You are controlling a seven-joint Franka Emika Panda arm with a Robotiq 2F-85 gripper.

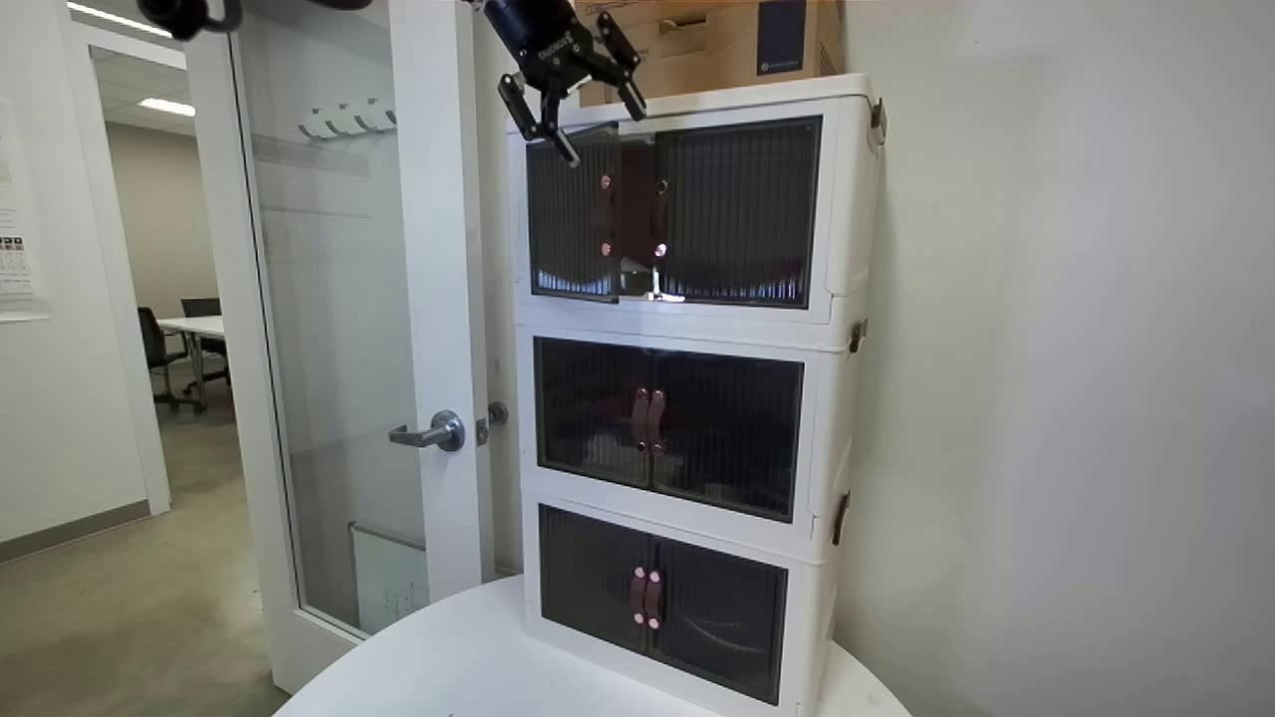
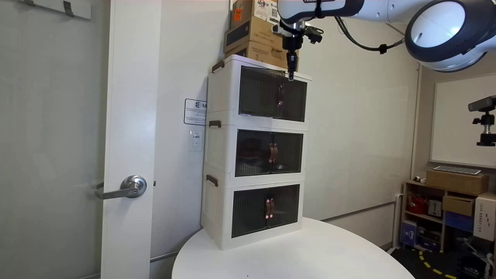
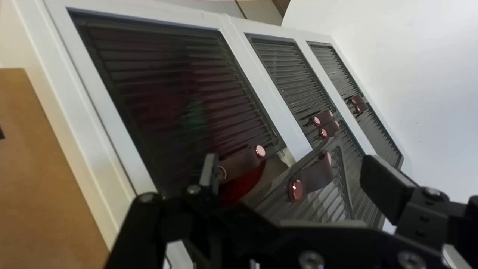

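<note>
A white cabinet (image 1: 675, 321) with three stacked compartments stands on a round white table; each compartment has two dark ribbed doors with brown strap handles. On the top level, the left door (image 1: 574, 215) is swung partly outward, while the right door (image 1: 741, 213) looks closed. My gripper (image 1: 607, 139) is open, in front of the top left door near its upper edge, with nothing visible between its fingers. In the wrist view the ajar door's handle (image 3: 316, 177) appears between the spread fingers, beyond them. Something red (image 3: 244, 184) shows inside through the gap.
Cardboard boxes (image 2: 258, 42) sit on top of the cabinet, close behind the gripper. A glass door with a lever handle (image 1: 436, 430) stands left of the cabinet. The front of the round table (image 2: 283, 258) is bare.
</note>
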